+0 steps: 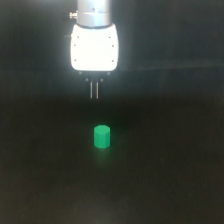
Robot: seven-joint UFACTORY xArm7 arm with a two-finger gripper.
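A small green cylinder (102,137) stands upright on the dark surface, near the middle of the camera view. Above it in the picture, and slightly to its left, hangs my gripper (94,91), pointing down. Its two thin fingers are close together with only a narrow slit between them, and nothing shows in that slit. Clear space separates the fingertips from the cylinder, which stands free of the gripper.
The dark tabletop (150,180) is bare around the cylinder on all sides. The backdrop behind the arm is dark too, and no other objects show.
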